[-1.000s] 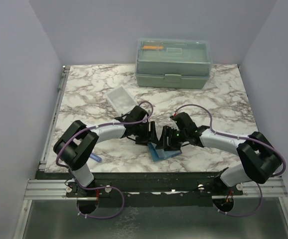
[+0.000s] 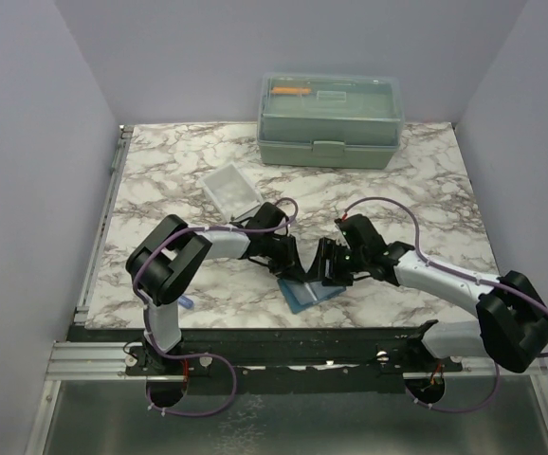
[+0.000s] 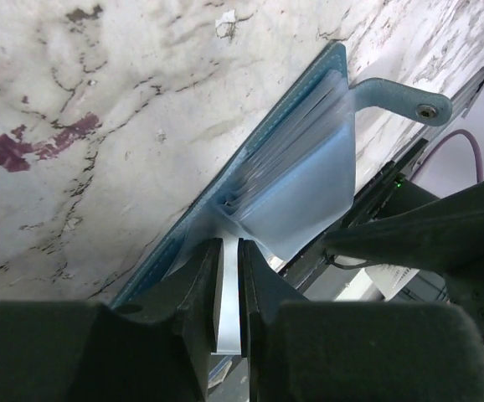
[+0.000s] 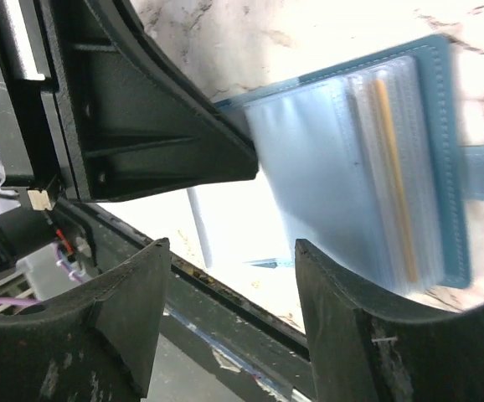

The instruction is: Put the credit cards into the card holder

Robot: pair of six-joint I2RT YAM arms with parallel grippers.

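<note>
The blue card holder (image 2: 302, 294) lies open near the table's front edge, with clear sleeves (image 4: 326, 176) and a snap strap (image 3: 401, 99). A pale, white card-like panel (image 4: 234, 222) shows beside the sleeves. My left gripper is over the holder, its fingertips apart by only a narrow gap. White surface shows through that gap, but whether it is gripped cannot be made out. From the other side, my right gripper stands open at the holder, nothing between its fingers. The left gripper's dark body covers part of the holder in the right wrist view.
A white tray (image 2: 219, 183) lies behind the left arm. At the back stands a lidded greenish box (image 2: 326, 152). A small blue object (image 2: 185, 301) rests at the front left. Both grippers are very close together; the table's right rear is clear.
My left gripper has come forward onto the holder after being farther back about a second ago. The right gripper has shifted slightly to the right.
</note>
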